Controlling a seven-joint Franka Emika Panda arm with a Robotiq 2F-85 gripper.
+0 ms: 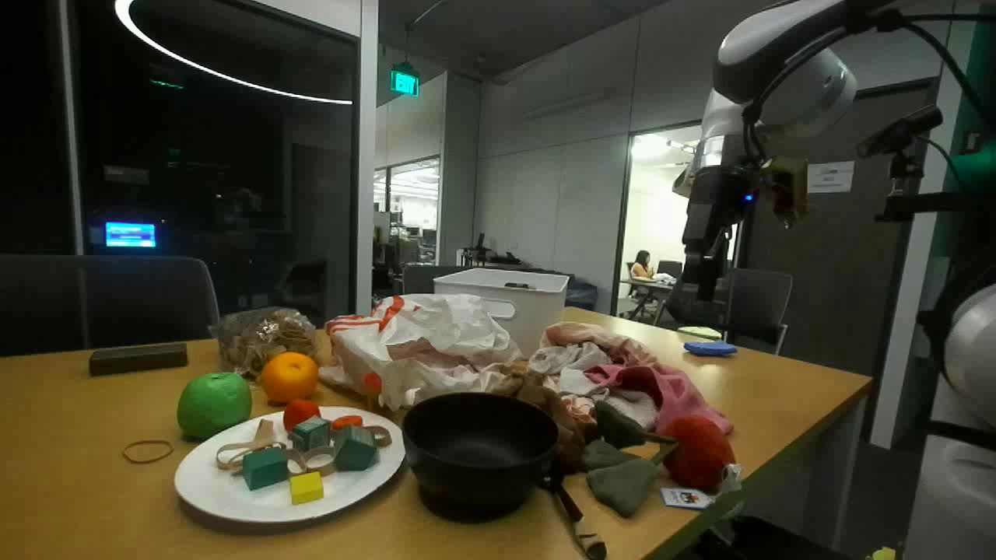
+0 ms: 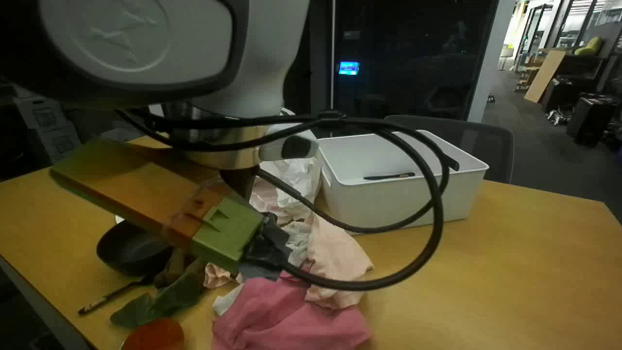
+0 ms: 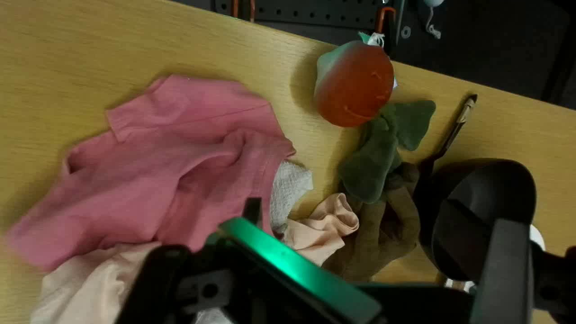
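Observation:
High over the table's right end, my gripper (image 1: 706,275) points downward. The wrist view shows its fingers wide apart, with nothing held between them. Beneath it lie a crumpled pink cloth (image 3: 178,162), a peach cloth (image 3: 318,229) and a green and brown plush (image 3: 372,162) with a red, rounded part (image 3: 359,86). A black pan (image 3: 480,216) stands beside the plush, its handle toward the table edge. In exterior view 2 my arm hides much of the pile.
A white plate (image 1: 210,495) holds blocks and bands. Near it are a green fruit (image 1: 214,406), an orange (image 1: 289,377) and a plastic bag (image 1: 448,327). Behind the pile stands a white bin (image 2: 402,201) with a dark, thin object (image 2: 389,176) in it. The table (image 2: 525,256) right of the bin holds a blue object and a pale green one.

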